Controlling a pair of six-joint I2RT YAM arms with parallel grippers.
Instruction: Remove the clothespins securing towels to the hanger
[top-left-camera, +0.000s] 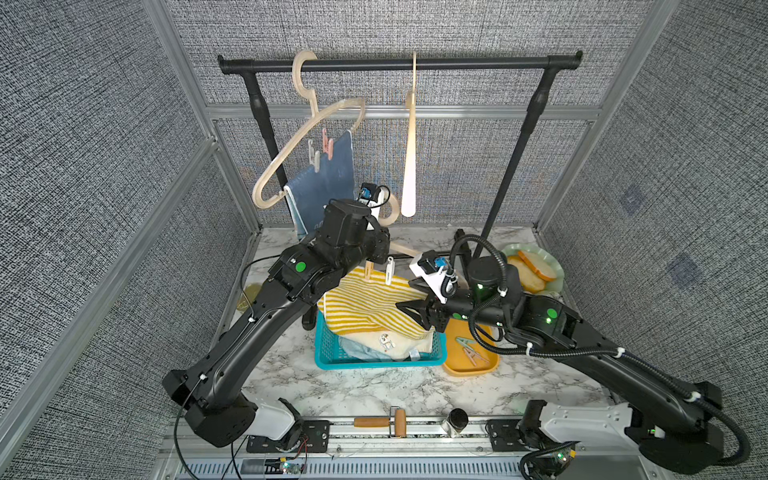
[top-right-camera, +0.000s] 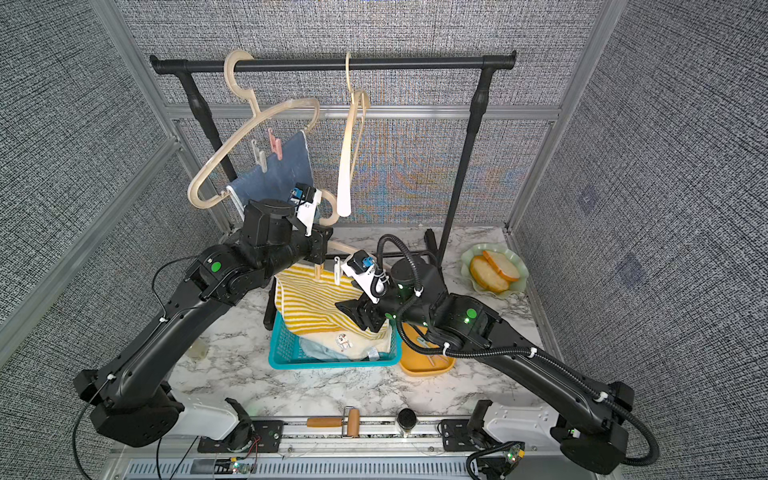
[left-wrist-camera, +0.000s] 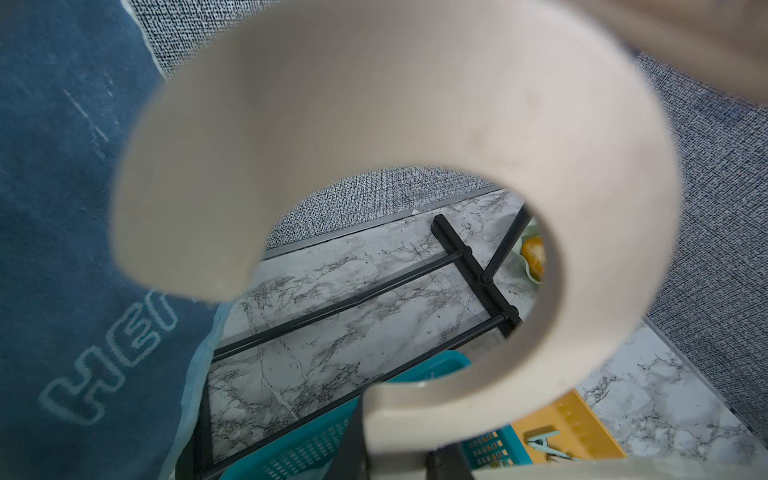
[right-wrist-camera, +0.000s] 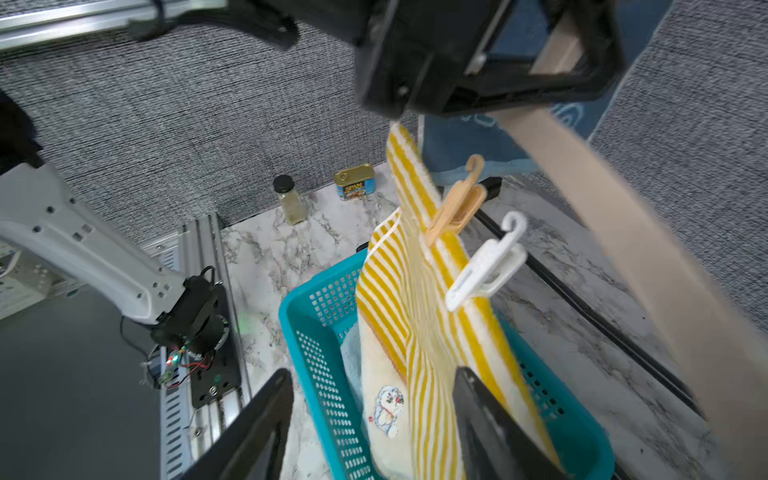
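Note:
A hanger (left-wrist-camera: 608, 264) is clamped at its neck in my left gripper, its hook filling the left wrist view. The yellow-striped towel (right-wrist-camera: 400, 296) droops from this hanger over the basket. A tan clothespin (right-wrist-camera: 456, 204) and a white clothespin (right-wrist-camera: 488, 264) grip its upper edge, side by side. Beside the towel, my right gripper (top-left-camera: 405, 293) stands open; its fingers show apart in the right wrist view, below the white clothespin and touching neither pin. On the rack, a blue towel (top-left-camera: 324, 177) hangs with a grey clothespin (top-left-camera: 314, 156) and a pink clothespin (top-left-camera: 328, 144).
Another hanger (top-left-camera: 410, 160) hangs bare from the rack bar (top-left-camera: 480, 64). Beneath the striped towel is a teal basket (top-left-camera: 324, 352) with folded cloths. An orange tray (top-left-camera: 457, 369) holding loose clothespins adjoins it. A bread plate (top-left-camera: 553, 280) sits at the right.

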